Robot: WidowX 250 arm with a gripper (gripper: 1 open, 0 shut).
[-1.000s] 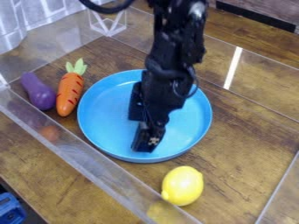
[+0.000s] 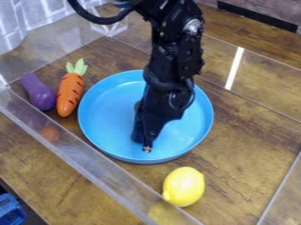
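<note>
My black gripper (image 2: 146, 136) reaches down into a round blue plate (image 2: 106, 114), a little left of and below its centre, with its tips low over the plate. It looks shut, and I see nothing held between its fingers, though the dark tips are hard to make out. A carrot (image 2: 69, 91) lies left of the plate, an eggplant (image 2: 38, 91) further left, and a yellow lemon (image 2: 184, 186) below the plate to the right.
A clear wall (image 2: 83, 176) runs diagonally along the lower left, and a blue object (image 2: 10, 211) sits beyond it. The wooden surface (image 2: 241, 114) to the right is clear.
Over the last second my gripper's fingers have drawn together from a wider spread and stayed low in the plate. The plate, vegetables and lemon have not visibly moved.
</note>
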